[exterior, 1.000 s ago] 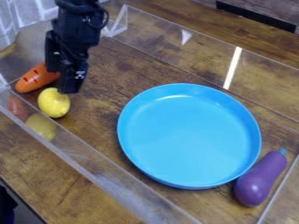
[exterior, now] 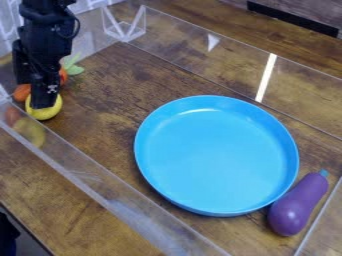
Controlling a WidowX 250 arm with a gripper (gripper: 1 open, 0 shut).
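Observation:
My black gripper [exterior: 40, 85] is at the upper left, directly over a yellow lemon-like object [exterior: 43, 108], low among the toys by the clear wall. It is open; whether anything lies between its fingers is hard to see. An orange carrot-like toy [exterior: 22, 92] is partly hidden behind it, with a green bit to its right.
A large blue plate [exterior: 215, 152] fills the middle right. A purple eggplant [exterior: 297, 206] lies at its lower right. Clear walls border the wooden surface [exterior: 120, 210]; the upper middle of the surface is bare.
The gripper has moved left from above the middle-left surface to over the lemon and carrot, now covering much of the carrot. The lemon appears slightly farther left and up.

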